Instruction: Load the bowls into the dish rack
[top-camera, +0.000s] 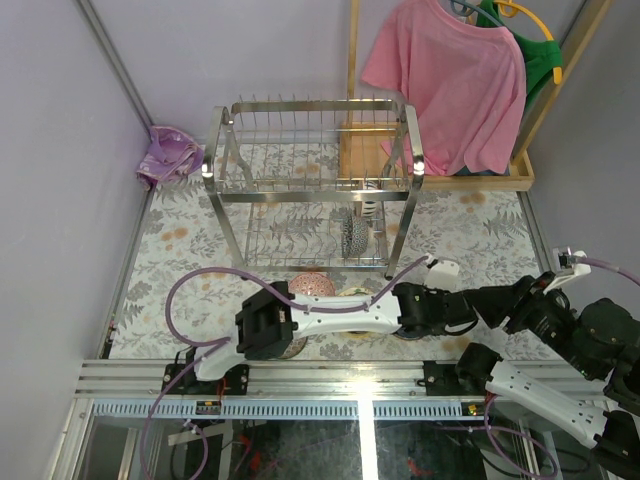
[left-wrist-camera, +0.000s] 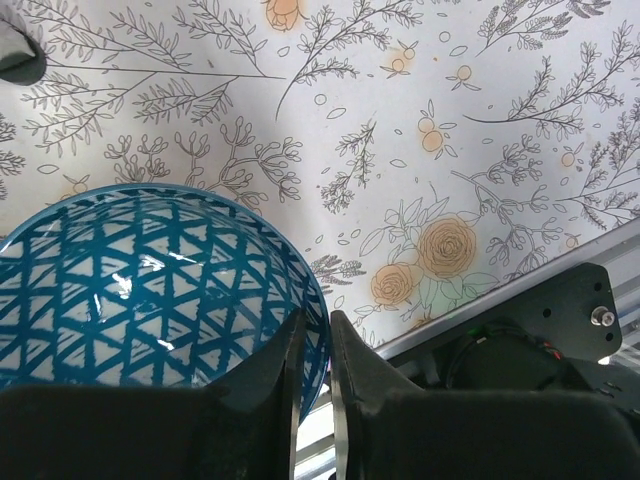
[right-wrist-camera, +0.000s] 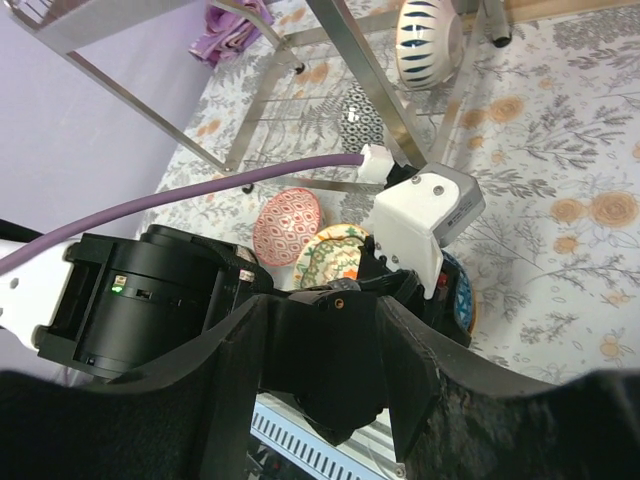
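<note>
A blue patterned bowl (left-wrist-camera: 130, 290) fills the lower left of the left wrist view, my left gripper at its right rim with a finger on either side, part open. My right gripper (top-camera: 505, 300) hangs at the right, fingers apart and empty, facing the left arm. The steel dish rack (top-camera: 305, 195) holds a dotted bowl (top-camera: 352, 235) and a striped bowl (right-wrist-camera: 425, 40) on its lower tier. A red bowl (right-wrist-camera: 285, 225) and a yellow floral bowl (right-wrist-camera: 325, 250) lie in front of it, partly behind the left arm.
A purple cloth (top-camera: 170, 155) lies at the back left. A wooden stand with a pink shirt (top-camera: 450, 80) fills the back right. The floor right of the rack is clear. A metal rail (top-camera: 300, 370) runs along the front edge.
</note>
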